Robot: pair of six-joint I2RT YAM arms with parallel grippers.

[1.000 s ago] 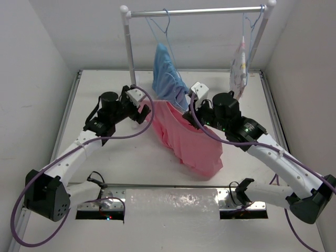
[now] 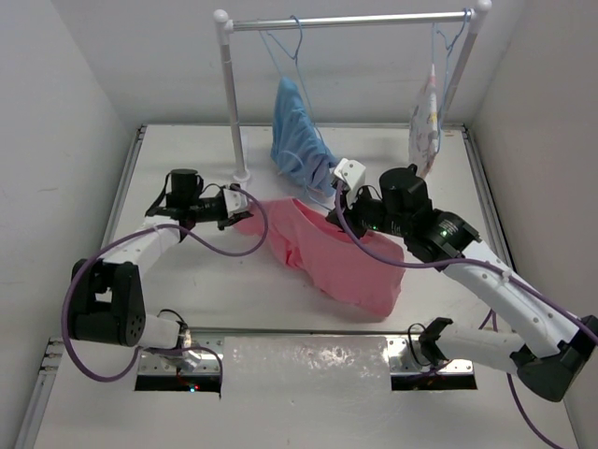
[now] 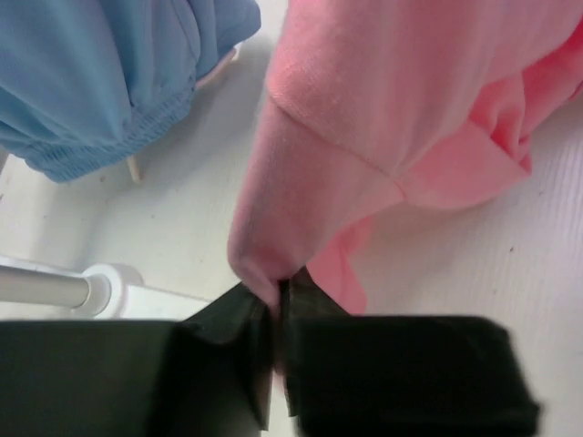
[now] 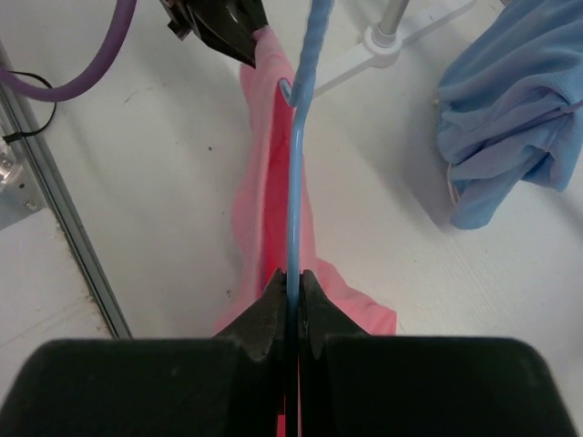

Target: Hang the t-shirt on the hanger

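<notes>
The pink t-shirt (image 2: 336, 267) lies bunched across the table between both arms. At its left end, my left gripper (image 2: 238, 210) has its fingers around the cloth; in the left wrist view, a pink fold (image 3: 310, 191) runs down between them. My right gripper is shut on a light blue hanger (image 4: 294, 209). The hanger's bar runs upward over the pink shirt (image 4: 250, 205) in the right wrist view. One bent blue end lies by the upper edge of the cloth; how far it reaches inside cannot be told.
A white rack (image 2: 350, 21) stands at the back. From it hang a blue garment (image 2: 297, 131) and a patterned one (image 2: 425, 122), the blue one close behind the pink shirt. Free table lies at the front left.
My left gripper has moved left and lower. That end shifted slightly left. The right arm barely moved.
</notes>
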